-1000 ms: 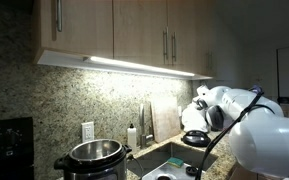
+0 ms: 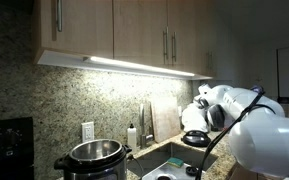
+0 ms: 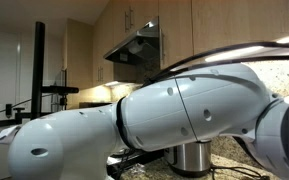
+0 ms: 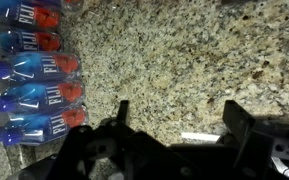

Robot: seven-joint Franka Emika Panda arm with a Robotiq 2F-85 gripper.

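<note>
In the wrist view my gripper is open, its dark fingers (image 4: pixel 117 113) wide apart with only speckled granite counter (image 4: pixel 169 60) showing between them. Several clear bottles (image 4: pixel 39 97) with blue and red labels lie in a row at the left of that view, outside the fingers. A thin white strip (image 4: pixel 201 136) shows near the bottom, close to the right finger. In the first exterior view the white arm (image 2: pixel 239 102) reaches to the far end of the counter; the fingers are too small to make out there.
A steel pot (image 2: pixel 96 158) stands on the near counter, with a soap bottle (image 2: pixel 132 136) behind. The sink (image 2: pixel 162 158) holds a green item (image 2: pixel 175 162). Past it are a cutting board (image 2: pixel 165 120) and a black round object (image 2: pixel 196 138). Wooden cabinets (image 2: pixel 139 35) hang above.
The arm at the far end of the counter looks almost still across the frames. Pot, sink and counter items stay where they were.
</note>
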